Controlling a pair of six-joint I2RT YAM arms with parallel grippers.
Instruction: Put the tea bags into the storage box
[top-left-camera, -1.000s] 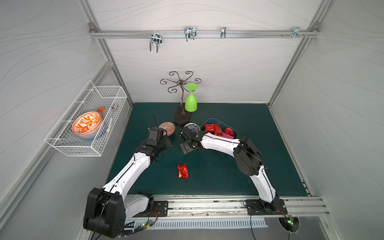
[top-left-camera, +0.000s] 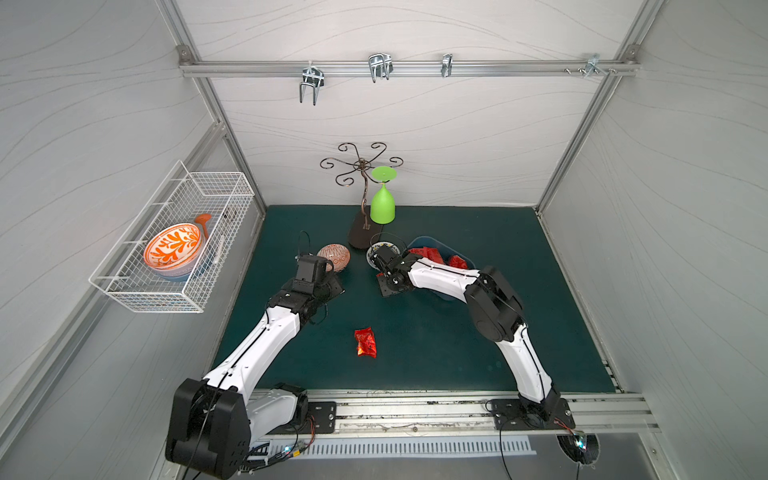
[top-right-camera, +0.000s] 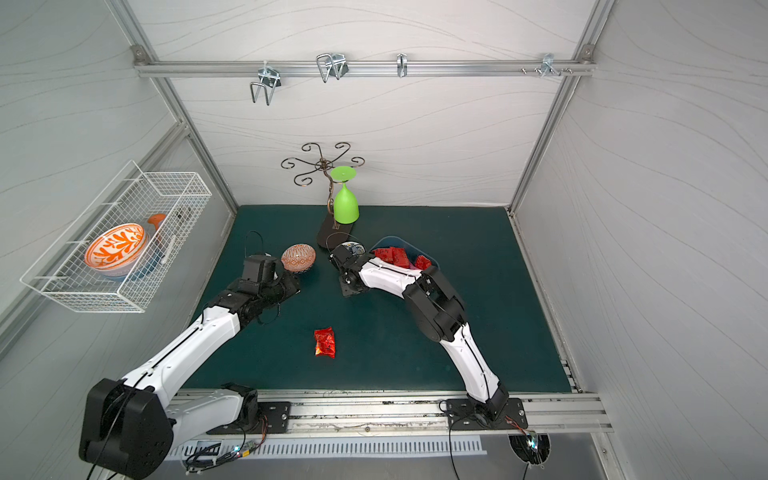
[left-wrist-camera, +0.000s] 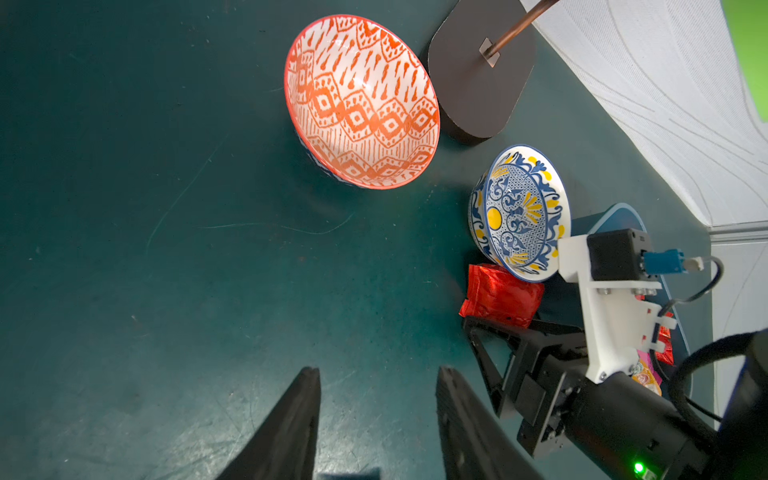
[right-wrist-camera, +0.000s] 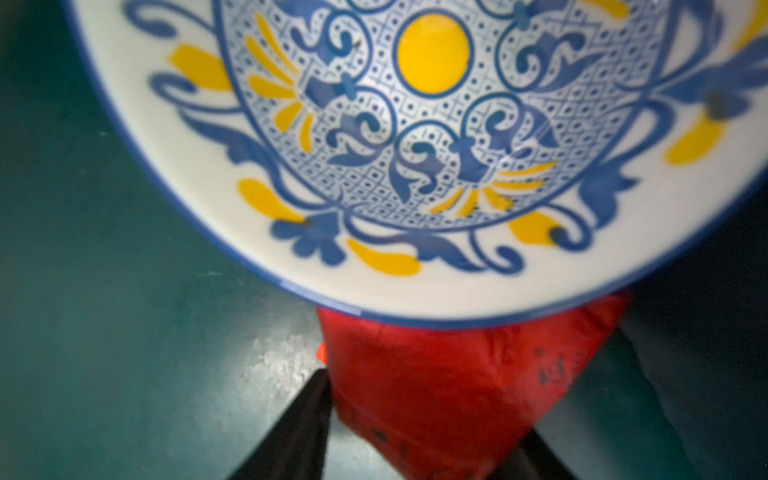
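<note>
A red foil tea bag lies on the table, partly under the rim of the blue-and-white bowl. My right gripper is at this tea bag, its fingers apart on either side; a firm hold does not show. Another tea bag lies alone on the front part of the table. Several red tea bags are inside the blue storage box, partly hidden by the right arm. Over the table at left, my left gripper stands open and empty.
The blue-and-white bowl stands close against the right gripper's tea bag. An orange-patterned bowl and the metal stand's dark base are nearby. A green goblet hangs from the stand. The table's right side is clear.
My right gripper has moved a little to the right and away from the front, closer to the blue-and-white bowl. The left arm and the front tea bag have stayed put.
</note>
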